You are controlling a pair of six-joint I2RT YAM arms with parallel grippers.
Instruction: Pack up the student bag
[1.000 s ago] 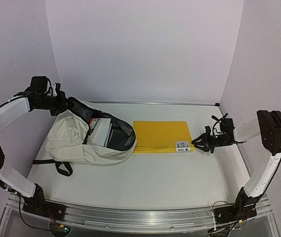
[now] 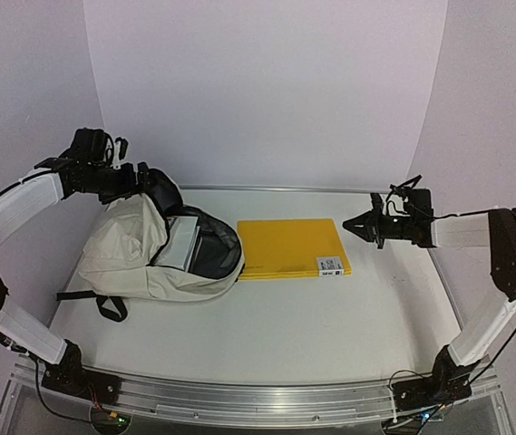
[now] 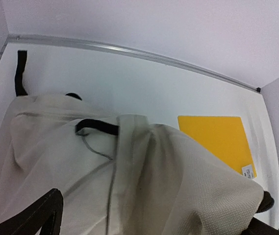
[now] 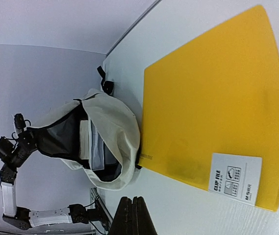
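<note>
The yellow clip file (image 2: 289, 246) lies flat on the table, close to the bag's right side, with its white label (image 4: 235, 178) at the near right corner. My right gripper (image 2: 346, 224) is raised beside the file's right edge, apart from it. Its fingertips (image 4: 128, 201) are together in the right wrist view, nothing between them. The cream student bag (image 2: 131, 263) lies with its mouth unzipped; pale, book-like items (image 2: 180, 242) are inside. At the bag's raised flap, my left gripper (image 2: 132, 161) stands open, its fingers spread wide around cream fabric (image 3: 188, 191).
White table (image 2: 267, 335) is bare in front of the file and to its right. Walls (image 2: 267, 91) enclose the back and both sides. A black strap (image 2: 111, 308) trails from the bag's near left.
The file and bag have slid slightly left. My right gripper has lifted and moved back from the file's right edge. My left gripper has moved a little right.
</note>
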